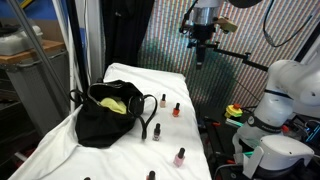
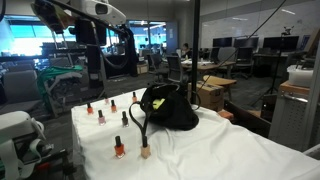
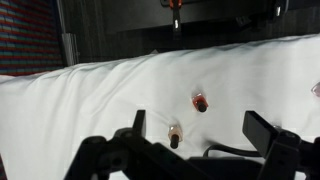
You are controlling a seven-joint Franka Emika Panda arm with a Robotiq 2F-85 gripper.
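Observation:
High above the table, my gripper (image 1: 192, 50) stands open with nothing between its fingers. Below it in the wrist view, a red bottle with a black cap (image 3: 200, 102) and a beige bottle with a black cap (image 3: 175, 134) show between the wide-spread fingers, well apart from them. Exterior view 1 has the red bottle (image 1: 176, 111) near the table's right edge, with the beige bottle (image 1: 163, 102) beside it. The black bag (image 1: 92, 126) lies slumped on the white cloth, something yellow (image 1: 114, 104) inside its opening.
A pink bottle (image 1: 179, 158) and a dark bottle (image 1: 156, 133) stand apart on the white tablecloth (image 1: 112, 163); more bottles (image 2: 101, 116) spread along the table. The bag's black strap (image 2: 138, 128) loops out near the bottles. Much of the cloth is bare.

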